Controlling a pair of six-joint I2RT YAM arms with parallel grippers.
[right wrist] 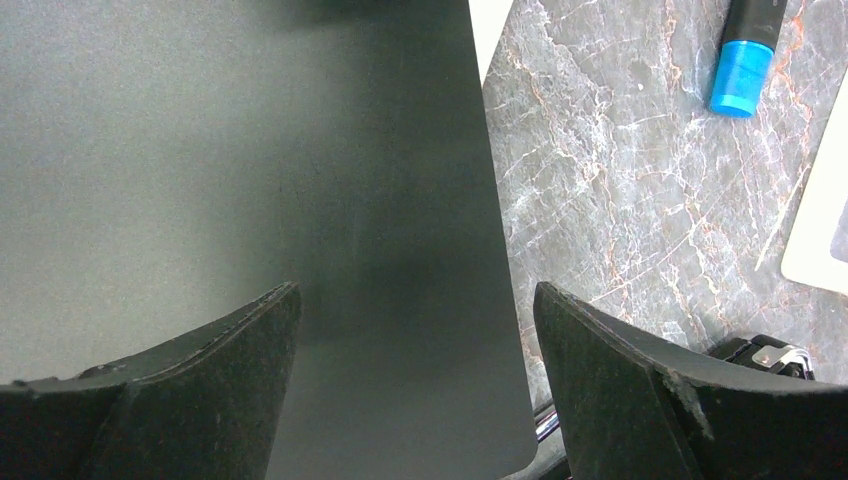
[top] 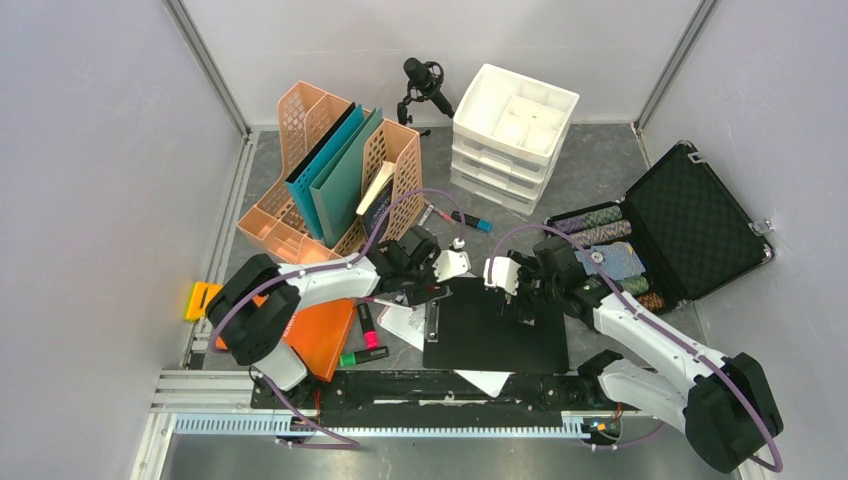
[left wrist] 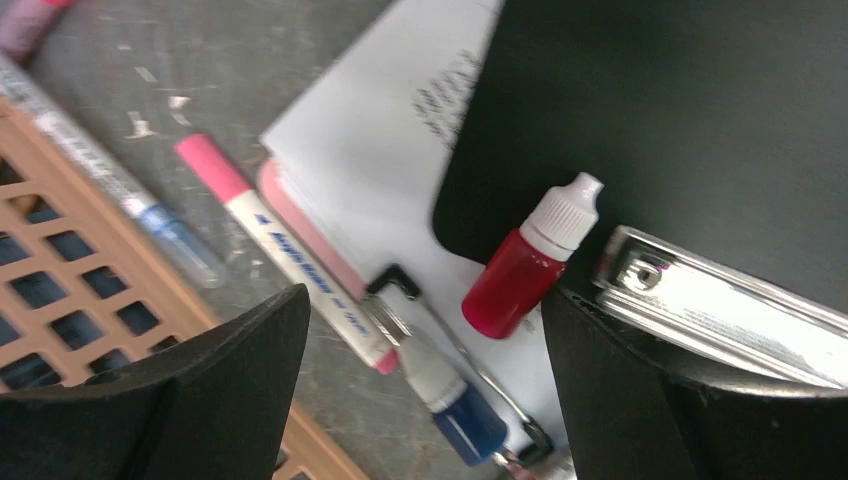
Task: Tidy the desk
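Observation:
The black clipboard (top: 495, 335) lies on the desk over white papers (top: 403, 325). Above its left side my left gripper is open; no object is held. A red bottle with a white cap (left wrist: 520, 265) hangs near the metal clip (left wrist: 730, 300), stuck to the right finger's tip. Between the fingers in view lie a pink-capped marker (left wrist: 290, 250) and a blue-and-white pen-like item (left wrist: 450, 395). My right gripper stands open over the clipboard's right part, whose edge runs between its fingers, with nothing gripped.
An orange organizer (top: 285, 215) with folders stands back left, a white drawer unit (top: 515, 120) at the back. The open black case (top: 695, 220) holds chips at right. A blue-tipped marker (top: 472, 221), a green-ended marker (top: 364, 356) and an orange folder (top: 322, 340) lie around.

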